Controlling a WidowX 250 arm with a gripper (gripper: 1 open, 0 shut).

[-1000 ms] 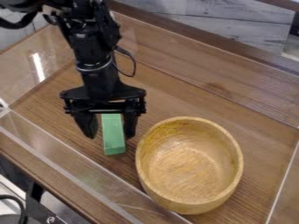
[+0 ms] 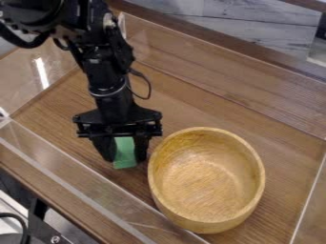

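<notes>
My black gripper (image 2: 122, 143) is low over a small green object (image 2: 125, 157), with its fingers around the upper part of it; whether they grip it is hard to tell. The green object rests on the wooden table just left of a large empty tan oval bowl (image 2: 207, 178).
The wooden tabletop (image 2: 216, 91) is clear behind the bowl and to the right. A pale wall runs along the back. A pale edge strip crosses the lower left, with a black cable at the bottom left corner.
The gripper's fingers have drawn inward around the green object, and now cover more of it. The bowl has not moved.
</notes>
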